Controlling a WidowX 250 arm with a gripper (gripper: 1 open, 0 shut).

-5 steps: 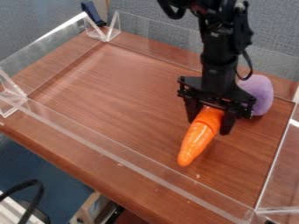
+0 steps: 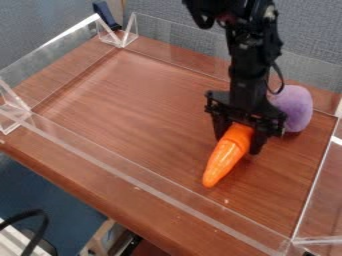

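Observation:
The black gripper [image 2: 243, 126] reaches down over the right part of the wooden board, its fingers around the top end of an orange carrot [image 2: 223, 160]. The carrot points toward the front, its tip low on the board. Whether the fingers press on it is hard to tell. Behind the gripper, to the right, lies a purple object [image 2: 297, 106], probably an eggplant, partly hidden by the arm.
Clear acrylic walls [image 2: 160, 186] edge the wooden board [image 2: 114, 110]. The board's left and middle are free. A dark cable [image 2: 27, 218] shows at the lower left.
The gripper and carrot have shifted only slightly over the last second.

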